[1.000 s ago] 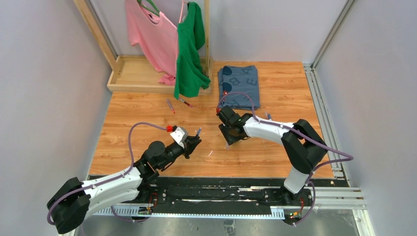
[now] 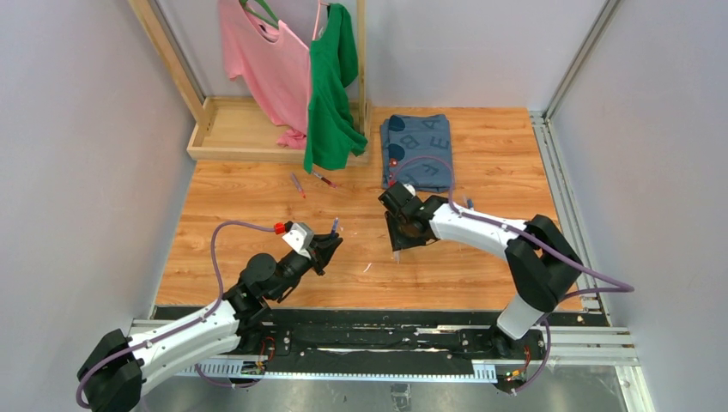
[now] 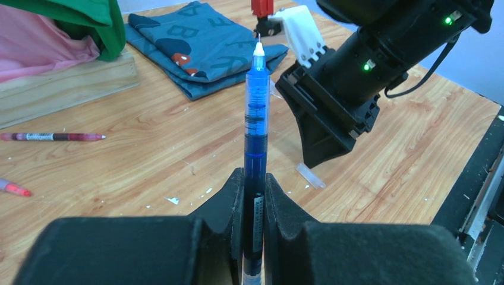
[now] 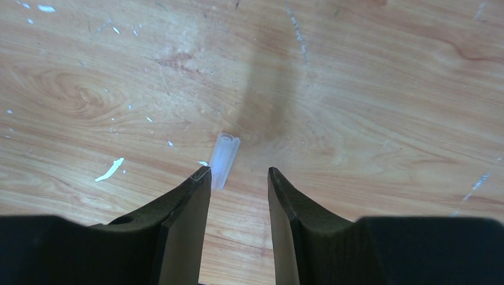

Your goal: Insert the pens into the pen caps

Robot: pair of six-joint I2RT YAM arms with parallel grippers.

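My left gripper is shut on an upright blue pen point(image 3: 256, 130), its white-coned tip pointing up. My right gripper points down at the wood with its fingers apart, just above a small clear cap lying left of the gap between them; the same cap point(image 3: 310, 176) shows below that gripper in the left wrist view. A dark red pen point(image 2: 324, 178) and a pink pen point(image 2: 297, 185) lie toward the back, below the hanging clothes. A further blue item point(image 2: 470, 203) is partly hidden behind the right arm.
A wooden frame point(image 2: 206, 146) holds a pink shirt and a green top at the back left. Folded jeans-blue cloth point(image 2: 421, 146) lies behind my right gripper. The front and left of the tabletop point(image 2: 215, 206) are mostly clear, apart from small scraps.
My left gripper has moved a little leftward with the blue pen. The right arm has shifted about over the clear cap, most recently slightly toward the front left.
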